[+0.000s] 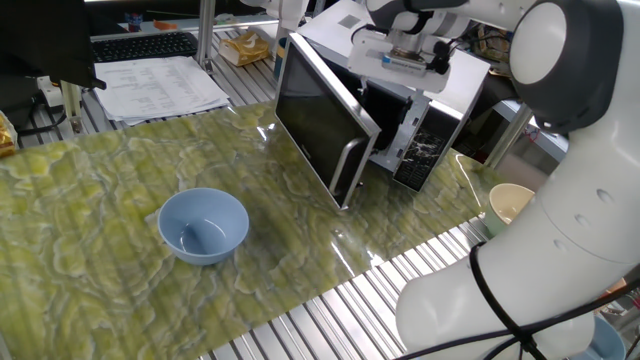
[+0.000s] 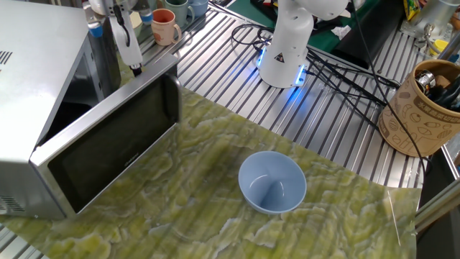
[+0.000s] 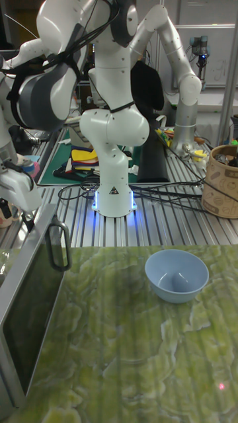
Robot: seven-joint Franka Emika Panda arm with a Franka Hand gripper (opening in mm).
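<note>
The microwave (image 1: 455, 85) has its door (image 1: 318, 125) partly open, with the handle (image 1: 350, 170) on the free edge. My gripper (image 2: 136, 71) is at the inner side of the door's top edge, near the free end. In exterior view 3 the gripper (image 3: 29, 224) reaches down close behind that edge; whether it touches is hard to tell. Its fingertips are small and partly hidden, so whether the gripper is open or shut is unclear. A light blue bowl (image 2: 272, 181) stands upright and appears empty on the green marbled mat (image 2: 208, 208), clear of the door.
Mugs, including an orange one (image 2: 165, 27), stand behind the microwave. A pale green bowl (image 1: 508, 205) is beside the arm. A brown bucket (image 3: 223, 184) sits at the far right. Bare mat lies between the door and the blue bowl.
</note>
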